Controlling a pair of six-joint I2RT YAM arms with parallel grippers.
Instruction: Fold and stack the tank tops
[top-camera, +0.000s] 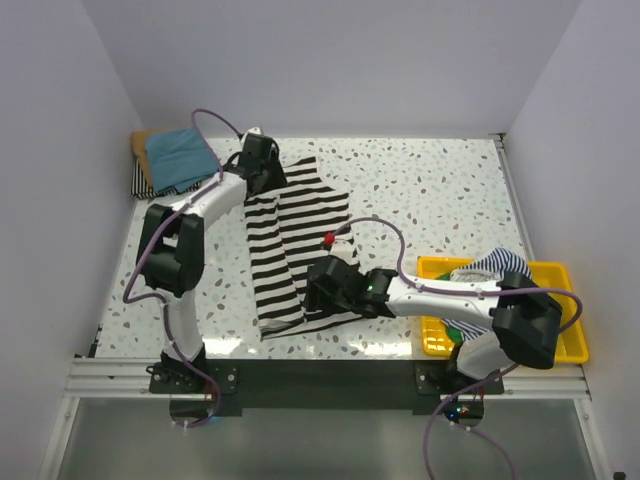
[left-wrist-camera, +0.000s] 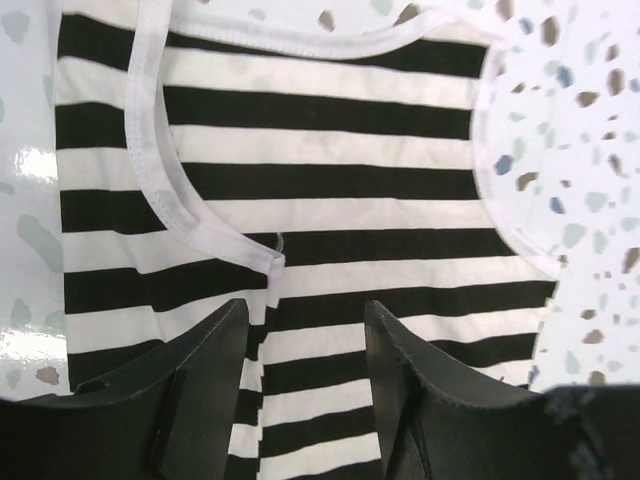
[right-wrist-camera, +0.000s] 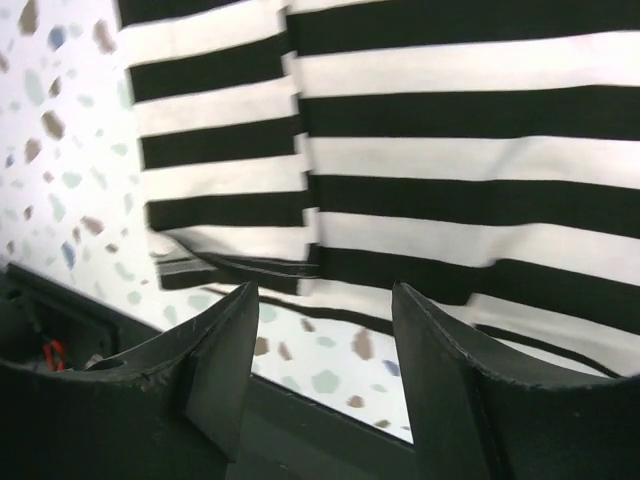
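Observation:
A black-and-white striped tank top (top-camera: 305, 215) lies on the table, its left side turned over in a lengthwise strip. That strip's edge runs down the middle in the left wrist view, below a white-trimmed strap (left-wrist-camera: 150, 160). Over the neck end, my left gripper (top-camera: 272, 190) is open, with no cloth between its fingers. Above the hem end my right gripper (top-camera: 312, 305) is also open and empty. In the right wrist view, the folded hem corner (right-wrist-camera: 190, 265) lies slightly rumpled on the left. More striped cloth (top-camera: 140, 183) shows at the back left, under a blue one (top-camera: 180, 158).
A yellow bin (top-camera: 575, 340) with striped and green garments (top-camera: 490, 268) stands at the front right, partly behind my right arm. The speckled table (top-camera: 430, 185) is bare at the back right.

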